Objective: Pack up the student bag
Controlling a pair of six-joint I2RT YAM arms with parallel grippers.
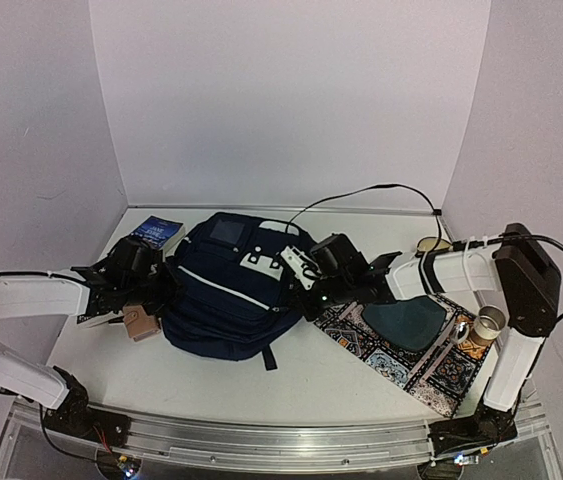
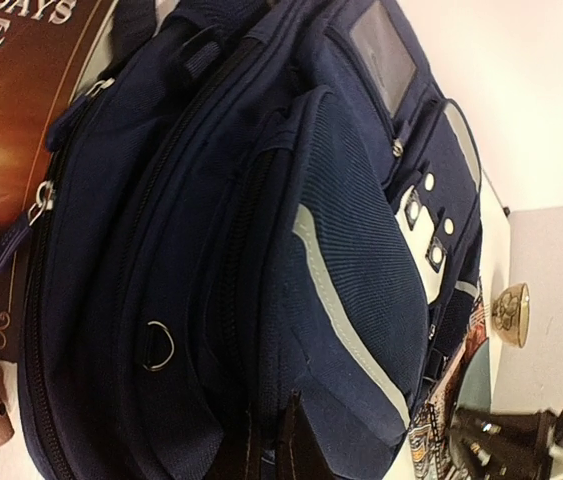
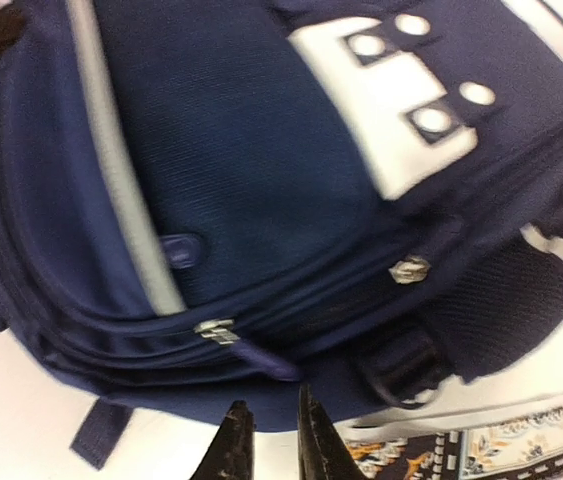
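The navy student bag (image 1: 231,290) lies on the table between my two arms, its front pocket with a light stripe facing up. My left gripper is against the bag's side near the pocket seam; its fingertips are close together over dark fabric, and whether cloth is between them is unclear. Over the bag's right edge, my right gripper has a gap between its fingers with nothing in it. A purple zipper pull (image 3: 266,360) hangs just beyond those fingertips. At the left lie a blue book (image 1: 158,230) and a brown-orange book (image 2: 21,130).
A pinkish-tan item (image 1: 139,323) lies beside the bag's left edge. To the right, a patterned mat (image 1: 381,360) bears a dark green plate (image 1: 406,322), with a mug (image 1: 487,324) at its edge and a bowl (image 2: 510,315) behind. The front table strip is clear.
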